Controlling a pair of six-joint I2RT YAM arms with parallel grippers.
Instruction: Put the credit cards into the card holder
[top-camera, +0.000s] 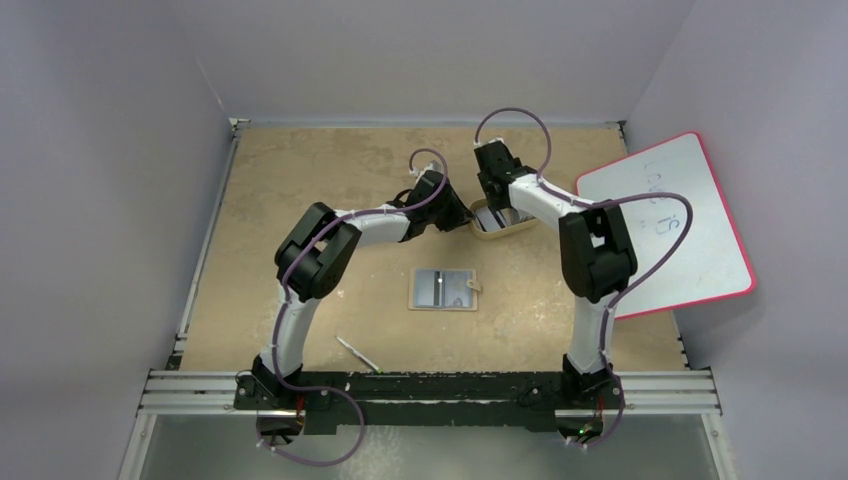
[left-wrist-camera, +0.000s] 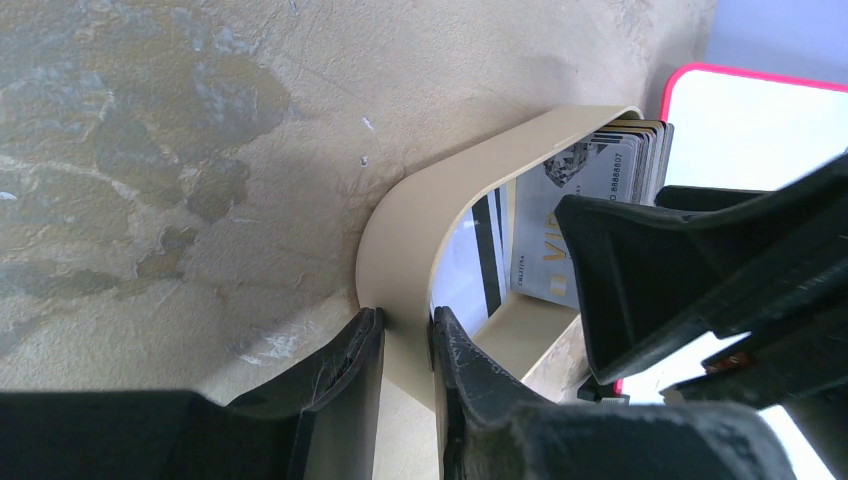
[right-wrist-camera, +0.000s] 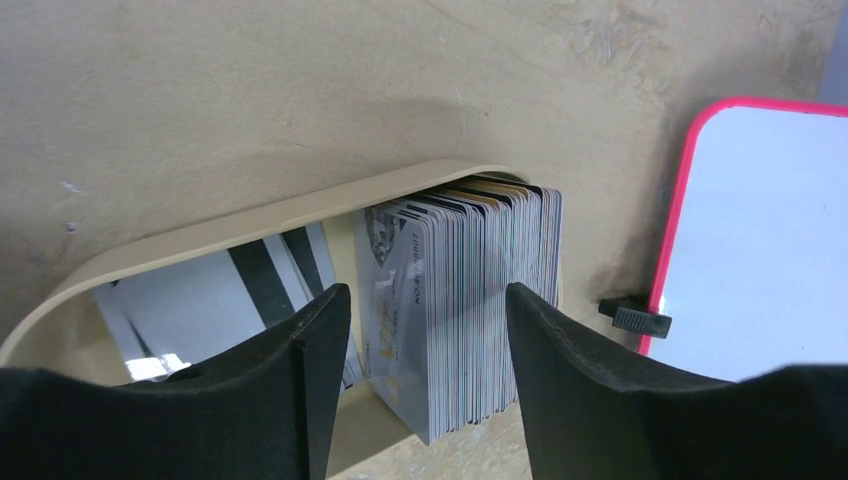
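Observation:
A beige oval container (right-wrist-camera: 190, 240) holds a thick stack of credit cards (right-wrist-camera: 465, 300) on its right side and a few loose cards (right-wrist-camera: 200, 305) on the left. My left gripper is shut on the container's wall at its left end. My right gripper hovers over the stack, part open, its fingers on either side of the cards; whether they touch is unclear. In the top view a small board with cards (top-camera: 425, 288), likely the card holder, lies nearer the front of the table.
A whiteboard (top-camera: 660, 230) with a pink edge lies at the right. A white pen (top-camera: 357, 353) lies at the front left. The table's left half is largely clear.

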